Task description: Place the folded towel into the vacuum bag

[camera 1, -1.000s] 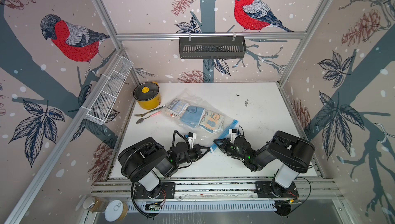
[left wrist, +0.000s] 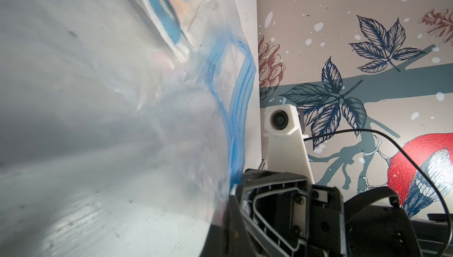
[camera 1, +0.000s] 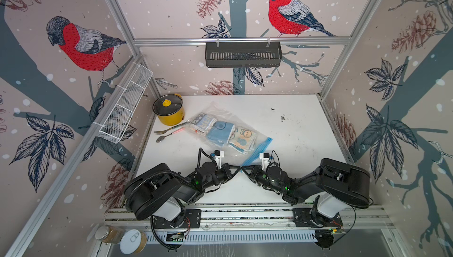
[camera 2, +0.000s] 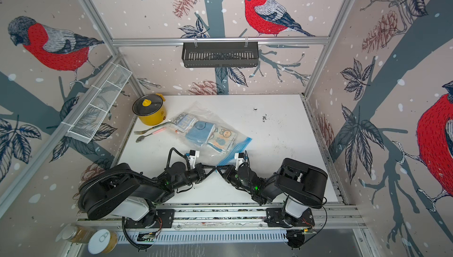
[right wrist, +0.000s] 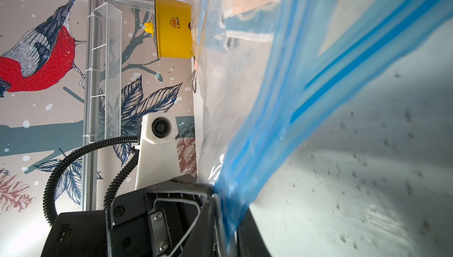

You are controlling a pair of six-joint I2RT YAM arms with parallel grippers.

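Observation:
The clear vacuum bag (camera 1: 257, 150) lies diagonally on the table with folded cloth items inside: a blue towel (camera 1: 220, 132), a patterned one (camera 1: 241, 139) and a lighter one at the far end. Its blue zip strip (right wrist: 354, 54) runs to the near corner, where my two grippers meet. My left gripper (camera 1: 236, 168) is shut at that corner of the bag; what sits between its fingertips is hard to see. My right gripper (camera 1: 245, 168) is at the same strip end, fingers partly apart around the bunched blue zip (right wrist: 231, 214); whether it grips is unclear.
A yellow pot (camera 1: 169, 113) stands at the back left, with a fork (camera 1: 167, 129) and spoon (camera 1: 162, 136) beside it. A white wire rack (camera 1: 125, 106) is on the left wall. The table's right side (camera 1: 302, 120) is free.
Over the last second my right gripper has moved leftward to meet the left one at the bag's corner; my left gripper has risen slightly. The towels look unmoved.

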